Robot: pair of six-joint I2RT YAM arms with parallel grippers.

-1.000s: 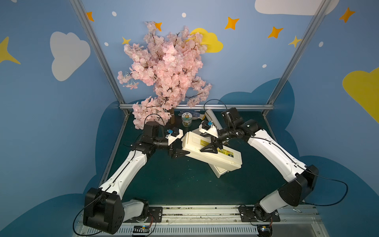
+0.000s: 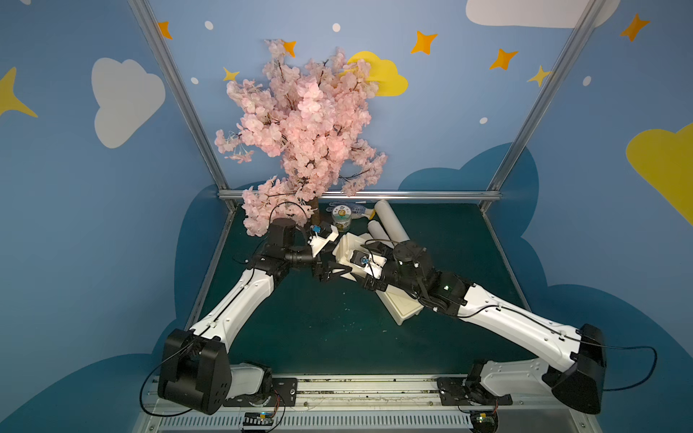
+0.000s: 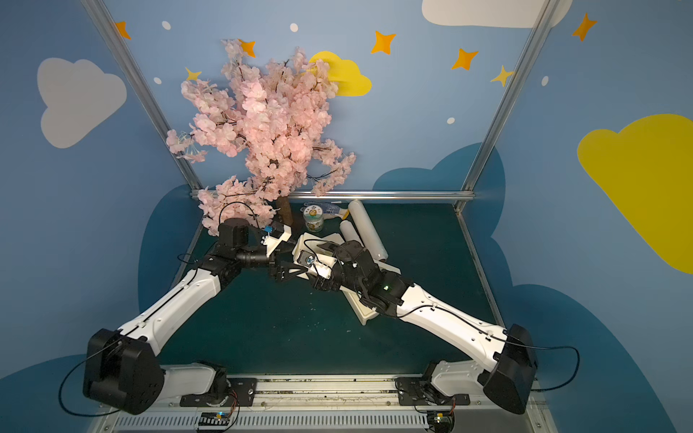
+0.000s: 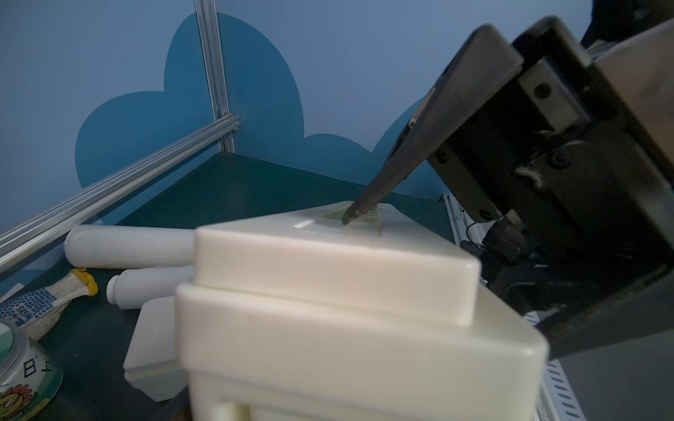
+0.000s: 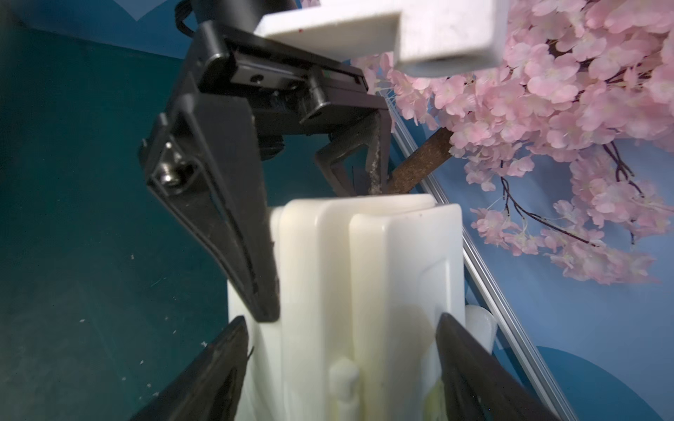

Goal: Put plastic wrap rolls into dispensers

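A cream dispenser (image 4: 351, 336) lies shut over another pale dispenser (image 2: 400, 310) at mid-table. Its left end is beside my left gripper (image 2: 338, 257), which is open; in the right wrist view that gripper's fingers (image 5: 242, 231) stand around this end, one in front of it. My right gripper is part open, its fingers on either side of the same dispenser; whether they touch it is unclear. In the left wrist view one right finger (image 4: 414, 133) reaches over the yellowish label on top. A long white roll (image 2: 392, 221) and a shorter roll (image 2: 377, 231) lie behind.
A round tin (image 2: 341, 218) and a knitted glove with a yellow cuff (image 4: 49, 301) stand or lie at the back. Pink blossom branches (image 2: 310, 122) rise behind the left arm. The front of the green table (image 2: 325, 339) is clear, as is its right side.
My right gripper has swung left along the dispenser toward its left end, and its arm now covers much of it. The left gripper has barely moved. The dispenser's right end has shifted or become hidden.
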